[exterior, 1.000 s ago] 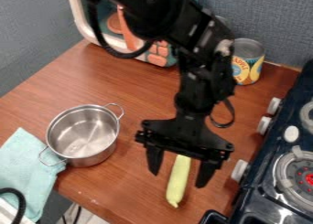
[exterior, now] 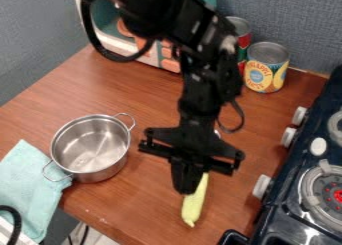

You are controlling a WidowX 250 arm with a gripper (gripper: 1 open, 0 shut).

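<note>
My black gripper [exterior: 190,171] is low over the wooden counter, its fingers shut together just beside the upper end of a pale yellow, elongated object [exterior: 194,201], perhaps corn or a banana, which points toward the front edge. The fingertips appear closed on nothing, with the object beside them. A steel pot [exterior: 88,154] with two handles stands to the left.
A black stove [exterior: 307,199] with knobs lines the right. A light blue cloth [exterior: 27,179] lies at the left edge. Cans [exterior: 266,73] and a toy kitchen piece stand at the back. The middle-left counter is clear.
The fingers, wide apart a second ago, have closed together beside the yellow object's upper end. The arm has shifted slightly left and upright, uncovering more of the cans behind.
</note>
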